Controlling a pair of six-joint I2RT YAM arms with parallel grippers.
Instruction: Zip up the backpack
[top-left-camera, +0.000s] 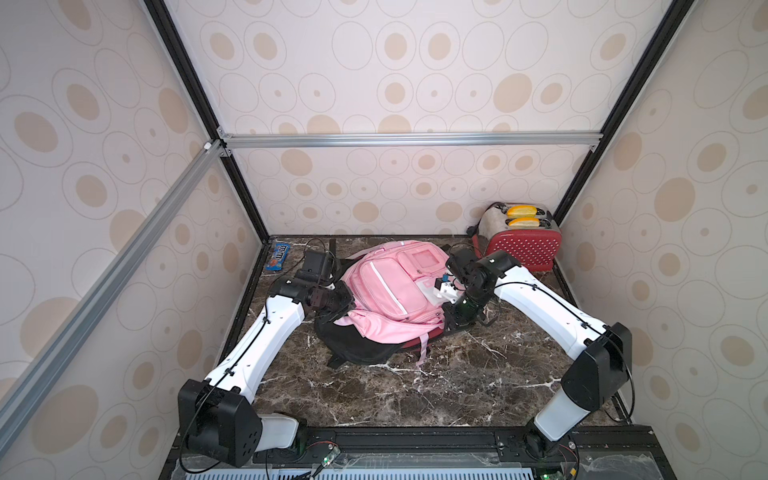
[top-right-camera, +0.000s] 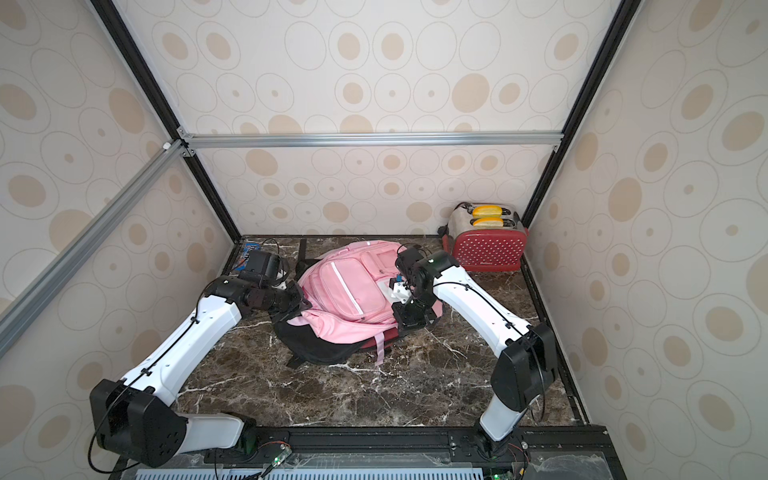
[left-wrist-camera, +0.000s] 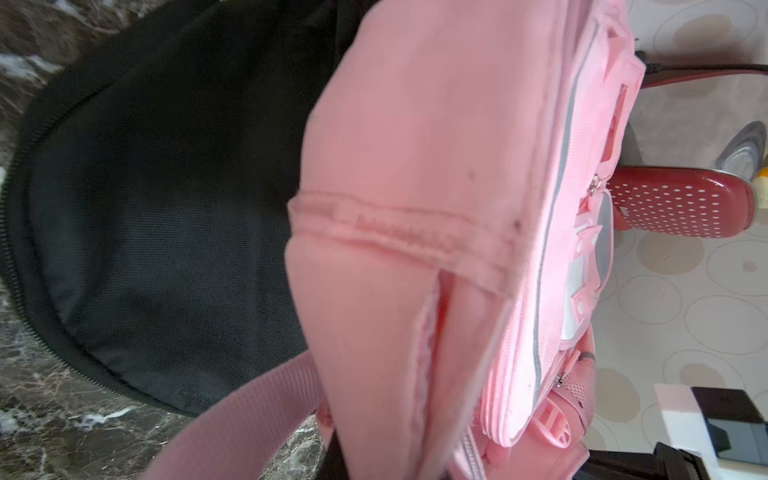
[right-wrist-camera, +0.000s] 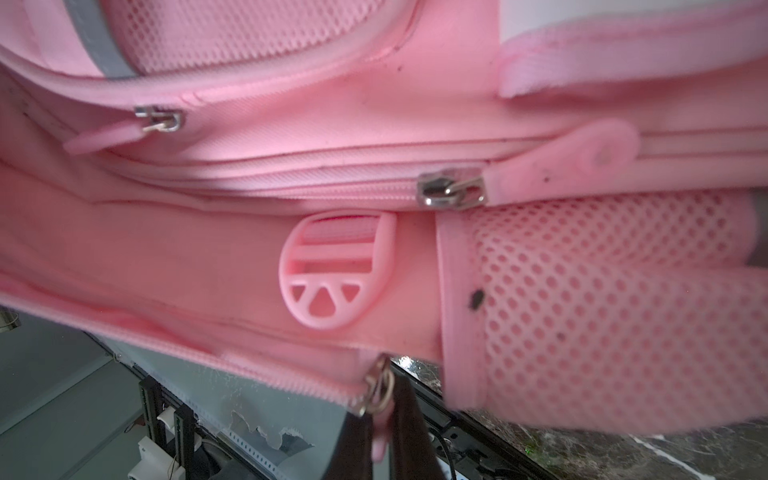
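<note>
The pink backpack (top-left-camera: 376, 292) lies on the dark marble table, its black back panel (left-wrist-camera: 176, 200) showing beside the pink front. At its left end my left gripper (top-left-camera: 345, 310) is shut on pink fabric; its fingertips are mostly hidden at the lower edge of the left wrist view. My right gripper is shut on a pink zipper pull (right-wrist-camera: 382, 432) hanging from a metal slider (right-wrist-camera: 376, 388). A zipper edge (right-wrist-camera: 200, 360) stretches left from that slider, apart from the body. Another slider (right-wrist-camera: 452, 190) sits on a front pocket's zipper.
A mesh side pocket (right-wrist-camera: 608, 312) lies beside the right gripper. A loose pink strap (top-left-camera: 422, 352) hangs over the front. At the back right stands a red dotted toaster (top-left-camera: 524, 248); a blue packet (top-left-camera: 277, 256) lies back left. The front table is clear.
</note>
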